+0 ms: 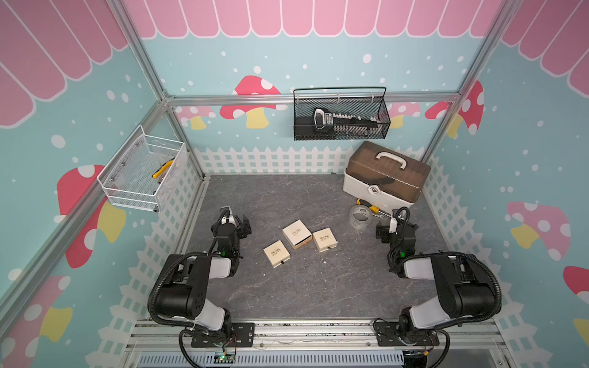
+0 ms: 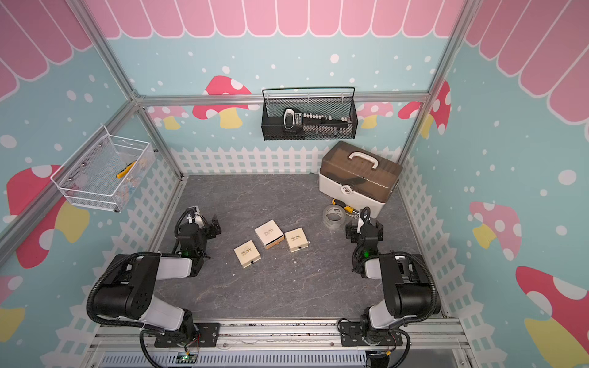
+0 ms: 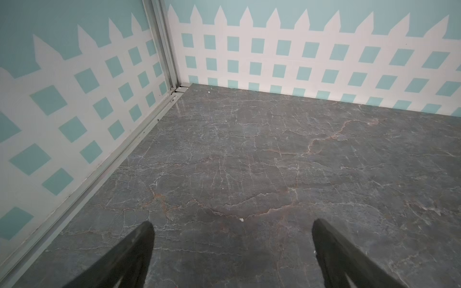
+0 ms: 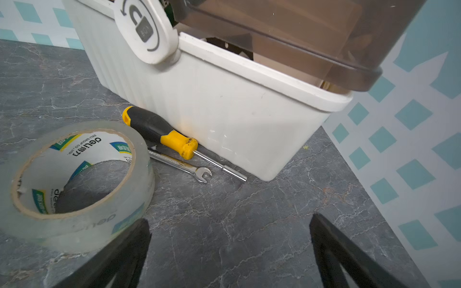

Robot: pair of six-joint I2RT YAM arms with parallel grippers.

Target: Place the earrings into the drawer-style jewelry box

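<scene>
Three small cream boxes with printed lids sit mid-table: a left box (image 1: 276, 252), a middle box (image 1: 297, 233) and a right box (image 1: 324, 239); some show dark tabs on their sides. No earrings can be made out. My left gripper is open over bare table at the left, left of the boxes. My right gripper is open at the right, facing the tape roll and tools, with nothing between its fingers.
A brown-lidded toolbox (image 1: 386, 171) stands back right; before it lie a tape roll (image 4: 76, 225), a screwdriver (image 4: 148, 126) and a wrench (image 4: 175, 163). A white basket (image 1: 141, 171) and black basket (image 1: 341, 128) hang on the walls. The back-left table is clear.
</scene>
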